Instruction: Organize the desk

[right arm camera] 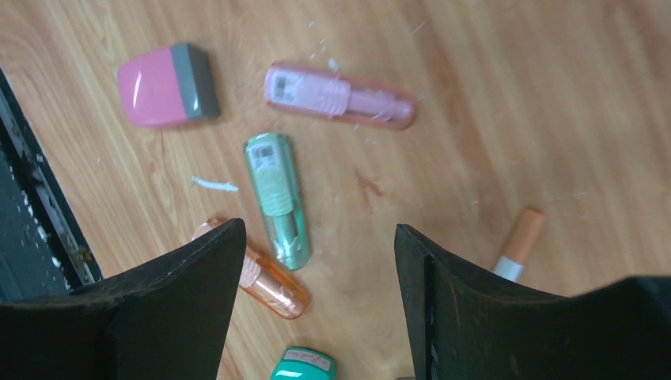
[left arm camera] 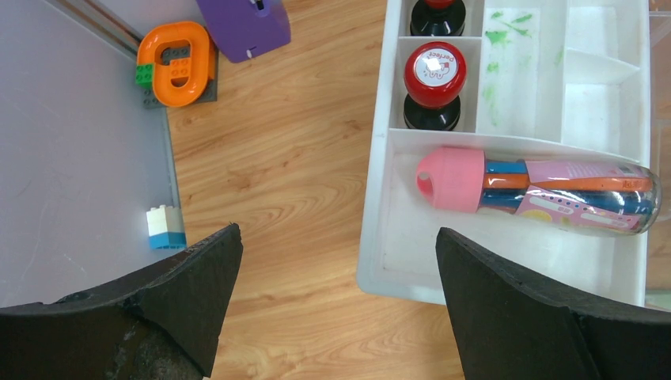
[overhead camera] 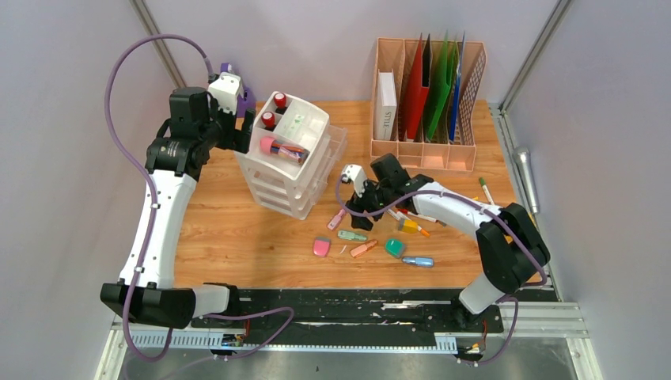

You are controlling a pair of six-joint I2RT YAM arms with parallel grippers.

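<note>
My right gripper is open and empty over scattered stationery: a pink highlighter, a green one, an orange one, a blue one, pink-grey and teal blocks, plus several pens. My left gripper is open above the white drawer organizer, whose top tray holds red-capped bottles and a pink-lidded tube of pens.
A peach file holder with coloured folders stands at the back right. A purple object and toy bricks sit along the left wall. Bare desk lies at front left.
</note>
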